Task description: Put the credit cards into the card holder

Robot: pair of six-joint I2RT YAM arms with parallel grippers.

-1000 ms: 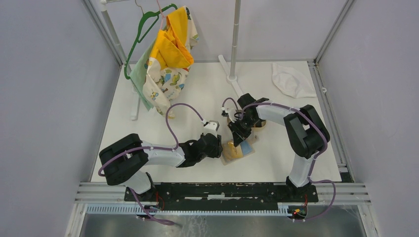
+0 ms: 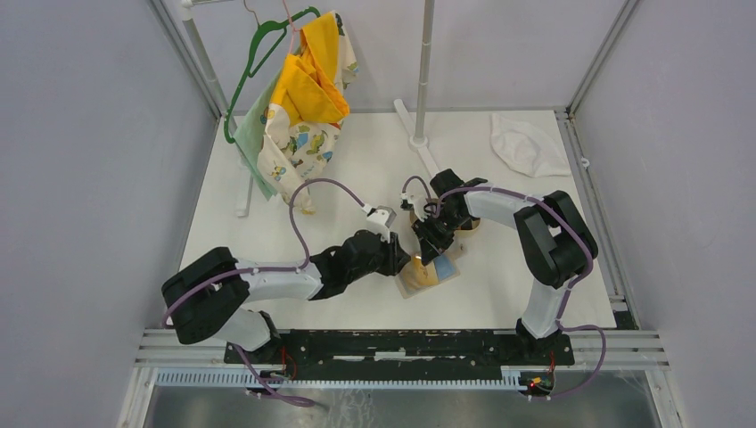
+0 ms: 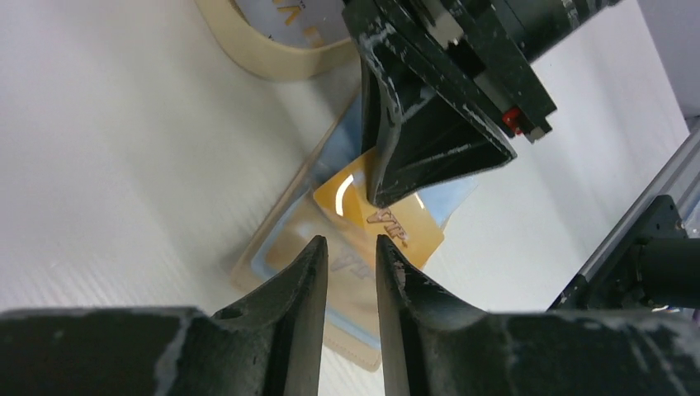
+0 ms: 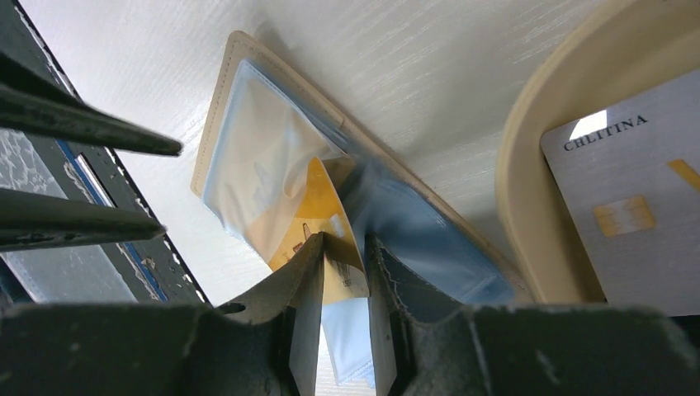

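Observation:
The card holder point(image 3: 244, 276), beige with clear bluish pockets, lies open on the table. A gold card point(image 4: 322, 239) is partly in a clear pocket, its outer end standing up at a tilt. My right gripper has its fingertips at that end; whether both pads touch the card is hard to see. My left gripper is part open to the holder's left, a gap between its fingers and nothing in it. In the right wrist view, the left fingers point(image 4: 99, 130) point at the holder from the left. A grey card point(image 4: 640, 194) lies in the round container.
The tan round container point(image 3: 289, 66) stands just behind the holder, close to the right gripper. A white pole stand point(image 2: 419, 141) and a white cloth point(image 2: 528, 145) are at the back. Hanging clothes point(image 2: 308, 107) fill the back left; the front right is clear.
My left gripper has shifted right and slightly away from the front edge, close to the holder's left side. The right arm and the holder stay about where they were.

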